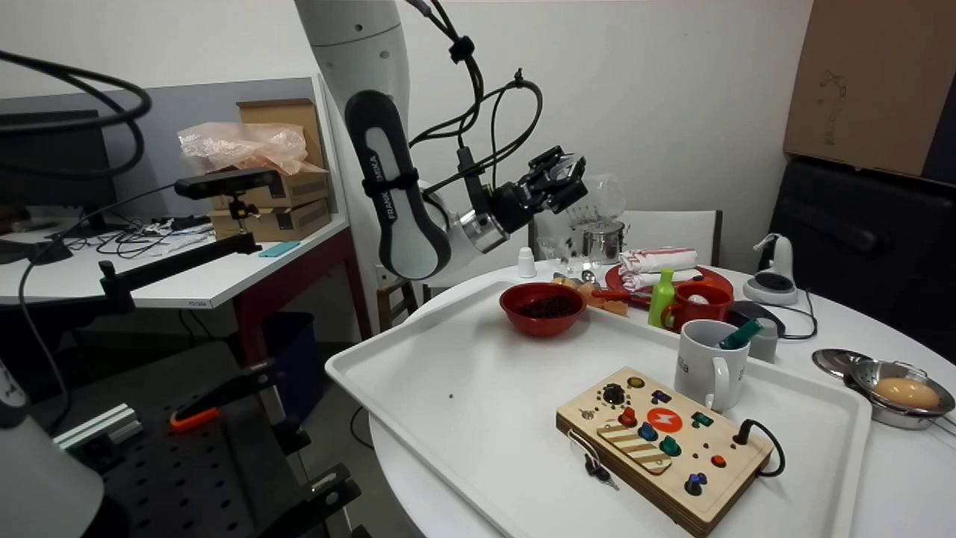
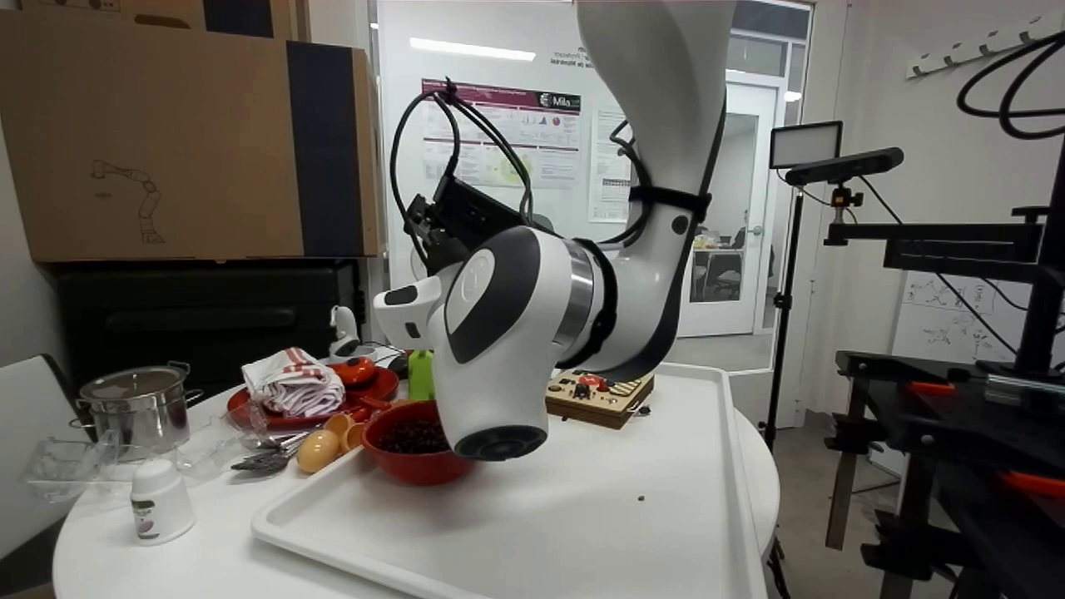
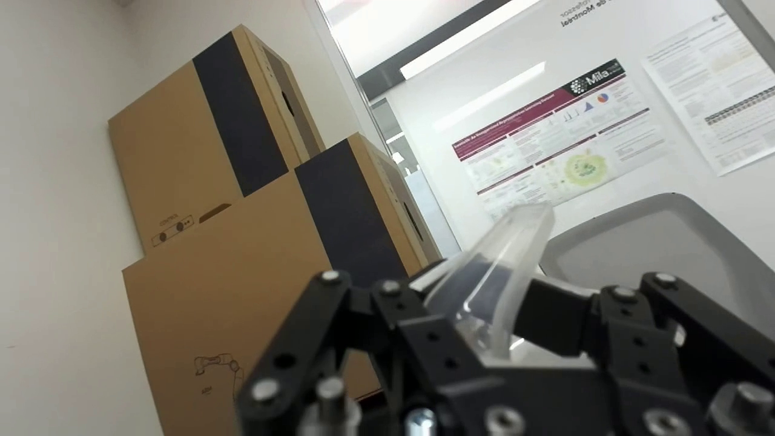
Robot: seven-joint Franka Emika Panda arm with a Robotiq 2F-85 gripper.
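My gripper [image 1: 566,182] is raised behind the far end of the white tray [image 1: 502,403], shut on the thin wall of a clear plastic container [image 3: 512,272]. In exterior view 1 the container [image 1: 606,196] shows faintly beyond the fingers, with small dark specks near its lower left; what it holds is unclear. A red bowl [image 1: 522,314] of small dark pieces stands on the tray, lower than the gripper and a little left of it. In exterior view 2 the arm hides the gripper and container.
A wooden switch box [image 1: 663,439] and a white mug [image 1: 703,368] occupy the tray's right side. Behind the tray stand a steel pot [image 2: 135,409], a white bottle [image 2: 160,504], a green bottle [image 1: 661,300] and a red plate with a towel [image 1: 659,260]. The tray's left part is mostly clear.
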